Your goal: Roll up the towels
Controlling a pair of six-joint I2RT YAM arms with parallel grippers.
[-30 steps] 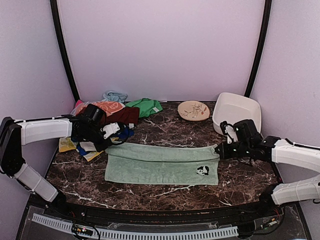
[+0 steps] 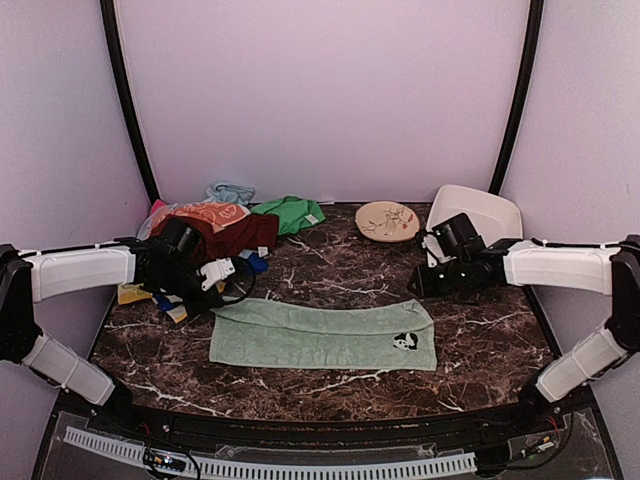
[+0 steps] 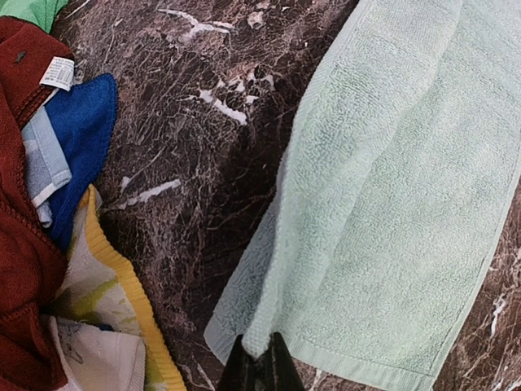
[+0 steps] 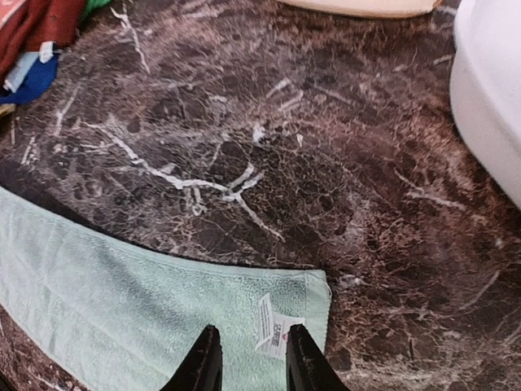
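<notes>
A mint towel (image 2: pixel 320 350) with a panda print lies spread on the dark marble table, its far edge folded over in a long band. My left gripper is shut on the left end of that fold, pinching the fabric. My right gripper stands open above the right far corner of the towel (image 4: pixel 146 301), where a small pale label shows, with nothing seen held between its fingers.
A pile of coloured towels (image 2: pixel 210 230) lies at the back left, beside my left gripper. A round plate (image 2: pixel 387 220) and a white bin (image 2: pixel 475 200) stand at the back right. The marble table (image 2: pixel 320 260) is clear between the pile and plate.
My right arm has moved away from the towel's right end toward the back, its gripper now open. The folded edge has settled lower; my left gripper has come slightly down toward the front.
</notes>
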